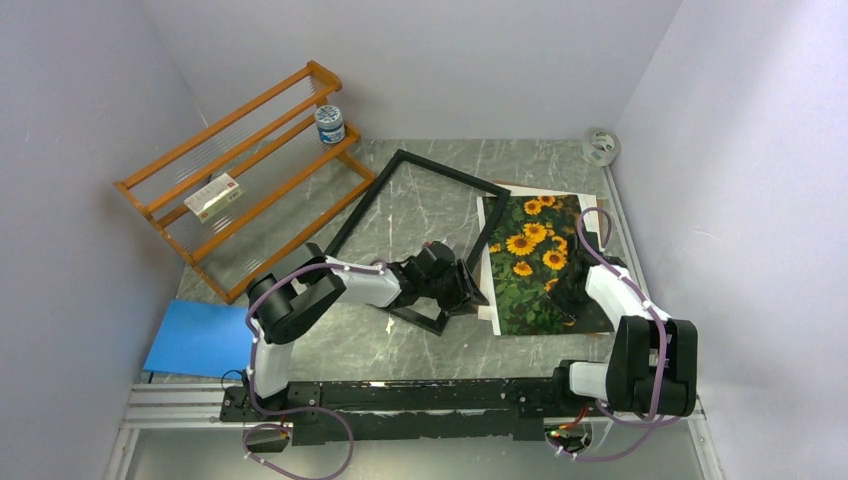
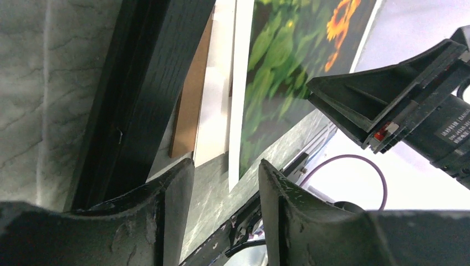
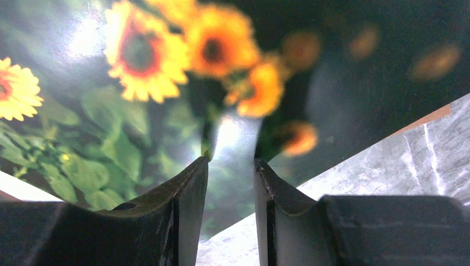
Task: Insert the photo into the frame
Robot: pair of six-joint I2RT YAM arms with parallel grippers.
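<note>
The sunflower photo (image 1: 530,290) lies at the right on pale and brown boards (image 2: 189,111), beside the empty black frame (image 1: 446,172), which is tilted on the table. My left gripper stands open over the frame's right edge near its front corner, by the boards' edge, nothing between its fingers. My right gripper is low over the photo's right part, its fingers fairly close together; whether they hold anything is unclear.
A wooden rack (image 1: 255,207) with a box (image 1: 215,195) and a tub (image 1: 330,128) stands back left. A blue board (image 1: 195,335) lies front left. A tape roll (image 1: 600,145) sits back right. Walls border the sides.
</note>
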